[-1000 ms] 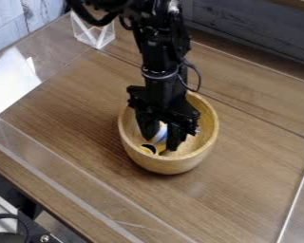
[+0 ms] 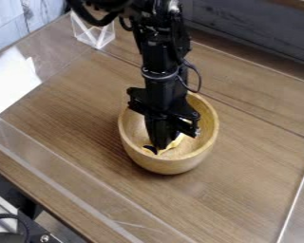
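Note:
A wooden bowl (image 2: pixel 180 163) sits on the table in the middle of the view. The black gripper (image 2: pixel 160 138) reaches down into it from above, its fingers low inside the bowl and hiding part of the contents. A small pale yellowish thing (image 2: pixel 177 142) with a dark part shows at the bottom of the bowl beside the fingertips. The gripper looks closed, but whether anything is between its fingers is hard to make out.
A white sheet (image 2: pixel 8 78) lies at the left edge, and a clear angular object (image 2: pixel 95 30) stands at the back left. The wooden table (image 2: pixel 250 161) is bare to the right and in front of the bowl.
Since a second ago the gripper has moved slightly within the bowl and its fingers look closer together, covering more of the light patch seen there earlier. The bowl stays in place.

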